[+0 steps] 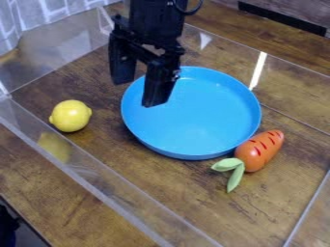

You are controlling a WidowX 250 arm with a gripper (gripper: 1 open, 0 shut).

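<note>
My black gripper point(141, 83) hangs from the top of the view over the left part of a round blue plate point(202, 116), its two fingers spread open with nothing seen between them. A yellow lemon point(71, 116) lies on the wooden table left of the plate, below and left of the gripper. An orange toy carrot point(258, 151) with pale green leaves lies at the lower right, beside the plate's rim.
Clear plastic walls edge the table point(154, 203) along the left and right. Bare wood is free in front of the plate and at the back right.
</note>
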